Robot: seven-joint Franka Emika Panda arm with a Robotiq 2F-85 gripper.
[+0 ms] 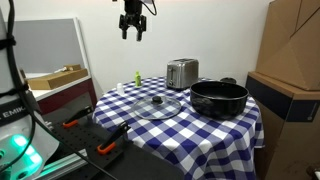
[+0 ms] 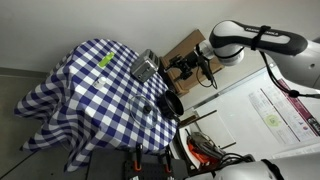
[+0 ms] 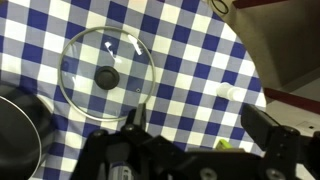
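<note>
High above the table, my gripper (image 1: pixel 131 37) hangs open with nothing between its fingers. Below it, a blue-and-white checked cloth covers the table. A glass lid (image 1: pixel 145 108) with a black knob lies flat on the cloth, also seen as a round lid (image 3: pixel 107 75) in the wrist view. Right of it stands a black pot (image 1: pixel 218 100), its inside mostly hidden. A silver toaster (image 1: pixel 183 74) stands toward the back. On the left are a small white object (image 1: pixel 120 88) and a green bottle (image 1: pixel 138 79); the wrist view shows the white object (image 3: pixel 230 92) clear of my fingers.
Large brown boxes (image 1: pixel 285 115) stand right of the table. A wooden box (image 1: pixel 60 76) sits at the far left. Orange-and-black hardware (image 1: pixel 112 138) lies at the front, near the robot's base. Cloth around the lid is bare.
</note>
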